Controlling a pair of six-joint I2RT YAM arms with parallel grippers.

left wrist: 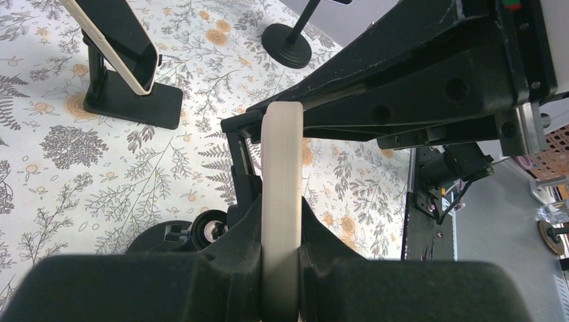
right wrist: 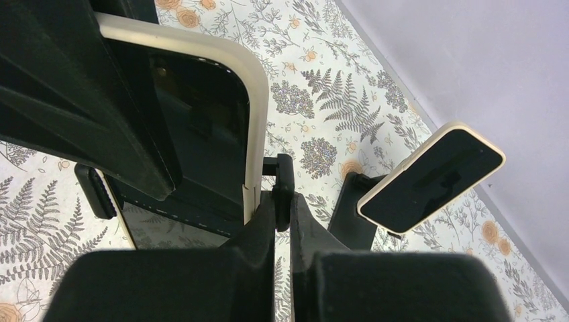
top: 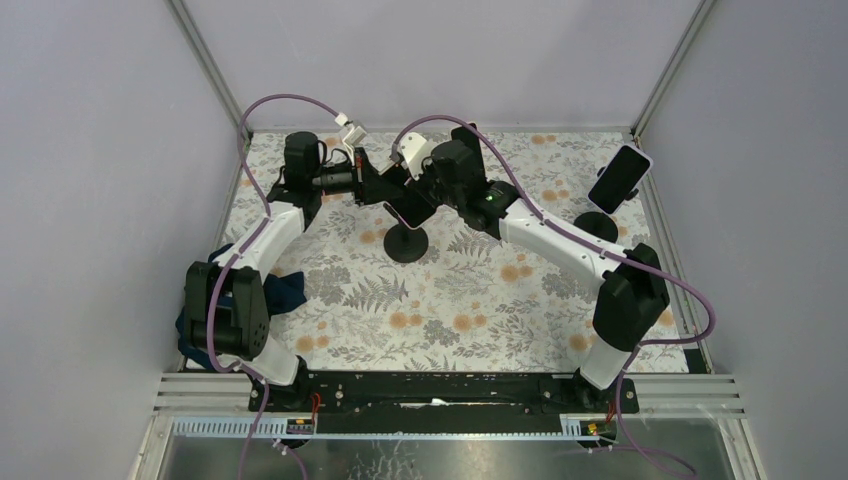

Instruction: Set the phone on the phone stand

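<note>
A phone [top: 410,205] in a pale case is at the round-based black stand [top: 405,245] at the table's middle left. In the left wrist view its pale edge stands between the fingers of my left gripper, shut on it. My right gripper is shut on a dark part at the phone's edge, seemingly the stand's holder; exactly what is between its fingers is hard to tell. The other gripper's black body covers part of the phone in the right wrist view.
Another phone [right wrist: 429,178] rests on a black stand behind. A further phone [top: 620,178] sits on a round-based stand at the right. A dark cloth [top: 285,292] lies at the left. The front middle of the table is clear.
</note>
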